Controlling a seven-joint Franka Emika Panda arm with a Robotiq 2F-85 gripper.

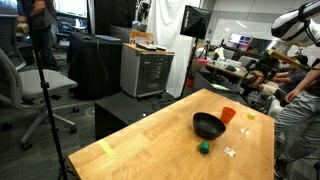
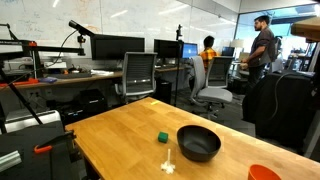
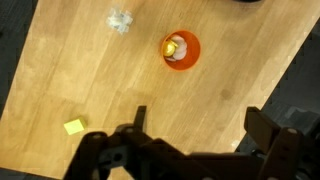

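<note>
In the wrist view my gripper stands open above the wooden table, its two fingers far apart with bare tabletop between them. An orange-red cup (image 3: 180, 50) lies ahead of the fingers, with something yellow and something whitish inside it. A yellow block (image 3: 75, 126) rests off to the left of the gripper. The black bowl (image 1: 209, 127) sits beside the cup (image 1: 228, 114), and a small green block (image 1: 204, 148) is on the near side of the bowl. In exterior view 2 a pale small object (image 2: 168, 163) lies close to the green block (image 2: 163, 137).
A crumpled, whitish bit (image 3: 120, 20) is on the table left of the cup. Much of the wooden table (image 2: 115, 130) beyond the green block is clear. A black case (image 1: 118, 112) stands beside the table, and chairs and people are farther back.
</note>
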